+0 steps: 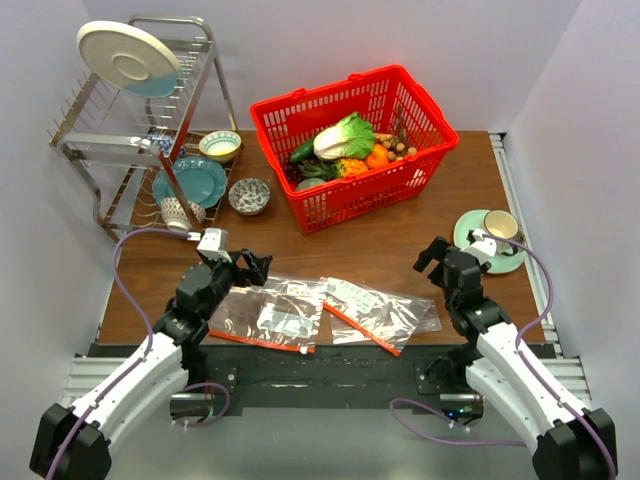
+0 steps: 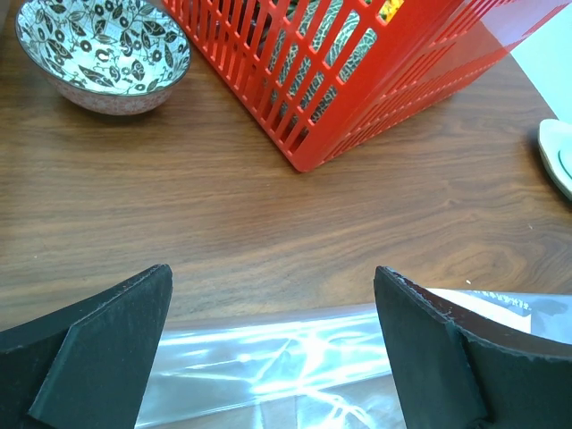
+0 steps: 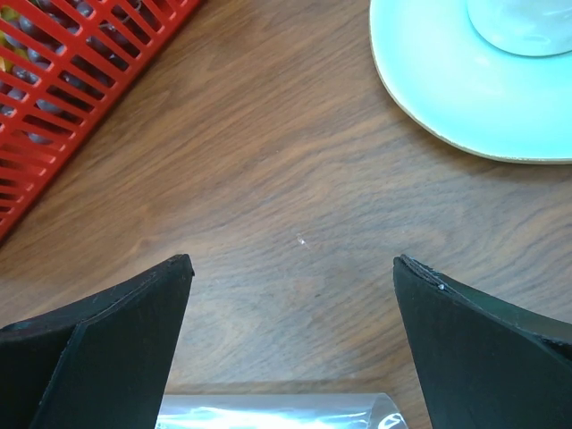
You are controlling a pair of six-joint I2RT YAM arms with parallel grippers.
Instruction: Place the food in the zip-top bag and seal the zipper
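Note:
Two clear zip top bags lie flat near the table's front edge: the left bag (image 1: pixel 262 322) and the right bag (image 1: pixel 412 318), each with an orange zipper strip along its lower side. In the red basket (image 1: pixel 330 207) sits the food, with a cabbage (image 1: pixel 345 138), an orange pumpkin (image 1: pixel 377 157) and a cucumber (image 1: pixel 302 151) among it. My left gripper is open above the left bag's far edge, nothing between its fingers. Open and empty too, my right gripper hangs over bare wood beyond the right bag.
A metal dish rack (image 1: pixel 135 150) with plates and bowls stands at the back left. A patterned bowl (image 1: pixel 249 196) is beside it. On the right, a cup (image 1: pixel 500 225) rests on a green plate (image 1: pixel 512 262). Bare wood lies between basket and bags.

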